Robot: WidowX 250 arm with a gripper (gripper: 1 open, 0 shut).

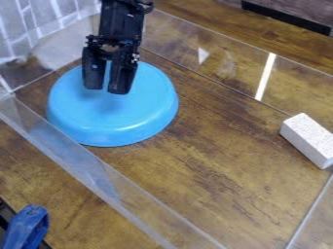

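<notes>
A light blue round object (112, 117), dome-like or an upturned dish, lies on the wooden table at the upper left. My black gripper (112, 78) reaches down from the top over its back half, fingers apart, with nothing visible between them. Whether the fingertips touch the blue surface I cannot tell.
A white block (309, 140) lies at the right. A dark blue object (23, 229) is at the bottom left corner. Clear plastic walls run along the left and right. The wooden table (196, 175) is otherwise bare in the middle and lower part.
</notes>
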